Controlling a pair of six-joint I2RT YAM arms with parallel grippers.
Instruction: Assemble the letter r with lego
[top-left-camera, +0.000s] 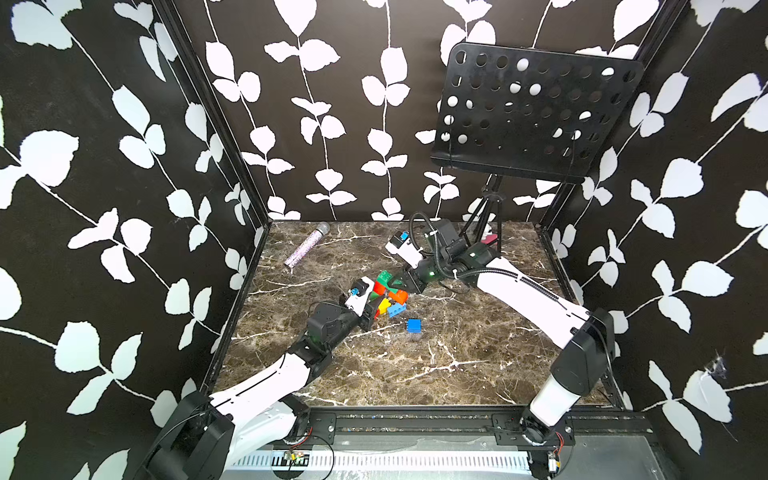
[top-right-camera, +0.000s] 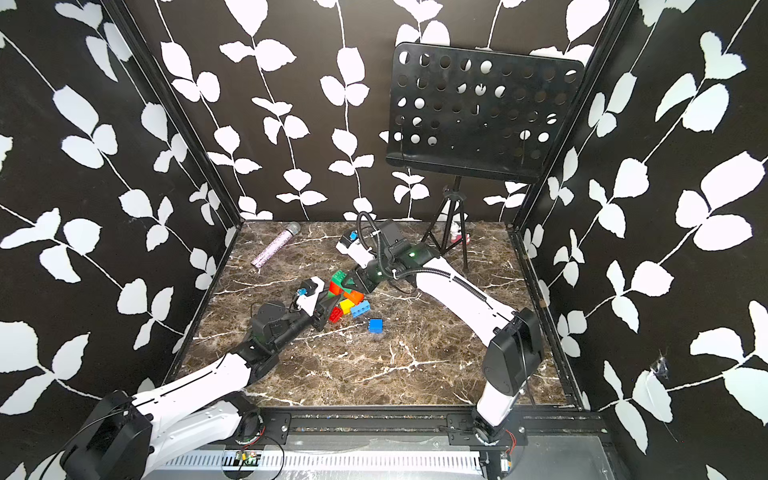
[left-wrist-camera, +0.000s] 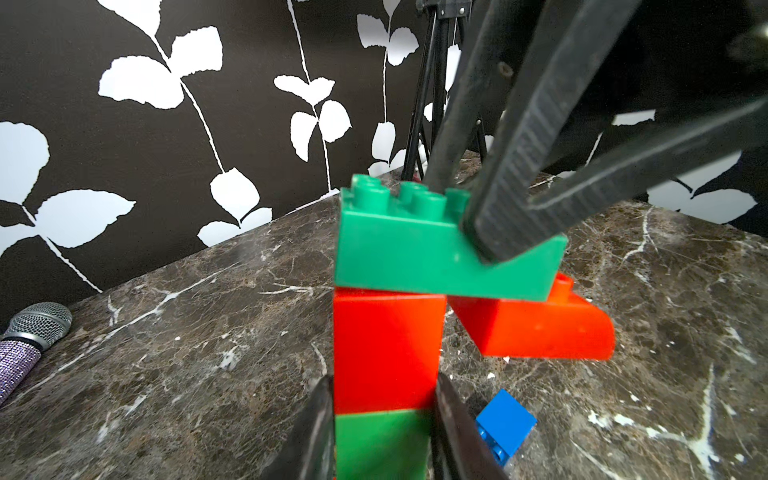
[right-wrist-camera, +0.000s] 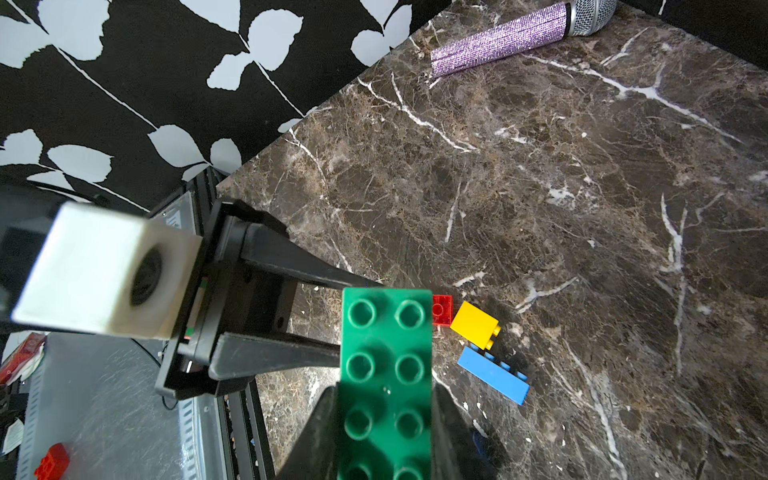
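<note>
A held stack of bricks is in the left wrist view: red (left-wrist-camera: 387, 344) over green (left-wrist-camera: 381, 448), topped by a long green brick (left-wrist-camera: 416, 248). My left gripper is shut on the stack's lower part. My right gripper is shut on the long green top brick. An orange-red sloped brick (left-wrist-camera: 544, 328) hangs off the stack's side beneath the top brick. Below lie a yellow brick (right-wrist-camera: 473, 322), a light blue brick (right-wrist-camera: 492, 374), a small red brick (right-wrist-camera: 441, 309) and a separate blue brick (top-left-camera: 413, 325).
A glittery microphone (top-left-camera: 304, 248) lies at the back left. A black music stand (top-right-camera: 480, 112) stands at the back right, its legs behind my right arm. The front of the marble table (top-left-camera: 432, 376) is clear.
</note>
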